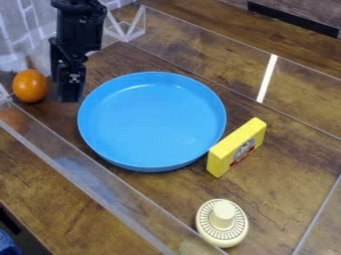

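My black gripper hangs at the upper left, open, just to the right of an orange round object. I see nothing between its fingers. A large blue plate lies in the middle of the wooden table, right of the gripper.
A yellow box with a printed label stands right of the plate. A cream round object with a knob sits at the bottom front. A clear plastic edge runs along the left. The table's upper right is free apart from a white strip.
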